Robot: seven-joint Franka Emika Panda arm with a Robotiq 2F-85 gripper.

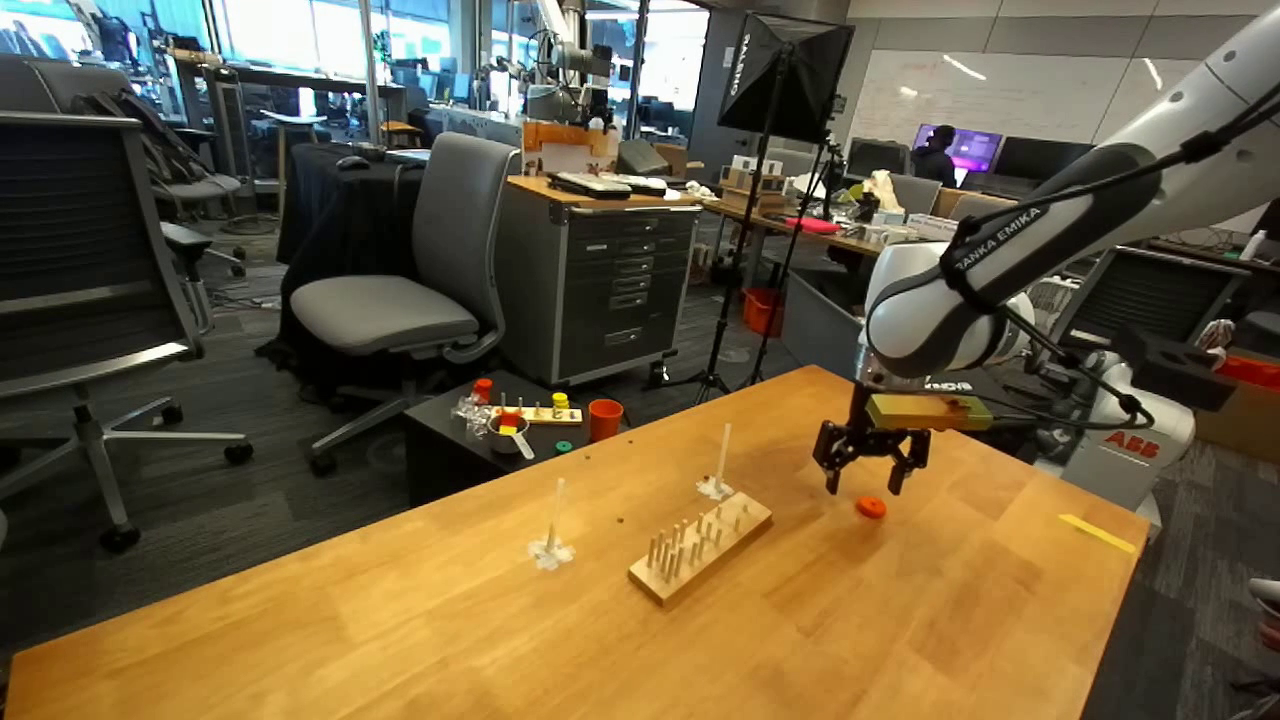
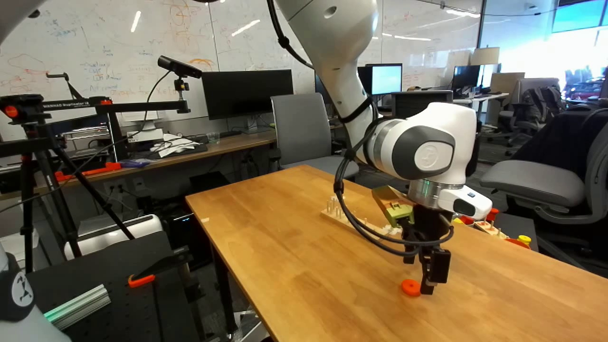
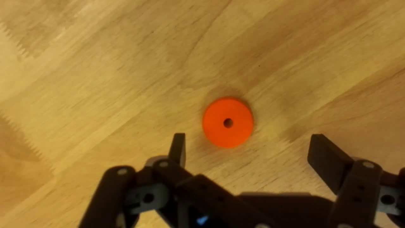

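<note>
An orange-red disc with a small hole in its middle lies flat on the wooden table. In the wrist view it shows beyond the fingertips, nearer the left finger than the right. My gripper is open just above the table, with nothing held between its fingers. From the other side, the disc appears right beside a fingertip; whether they touch cannot be told. A wooden pegboard with several upright pegs rests on the table to the left of the disc in exterior view 1.
Two thin upright rods stand behind the pegboard, one at left and one nearer the gripper. A yellow tape strip marks the table's right side. The front of the table is bare. An orange cup stands on a low black table.
</note>
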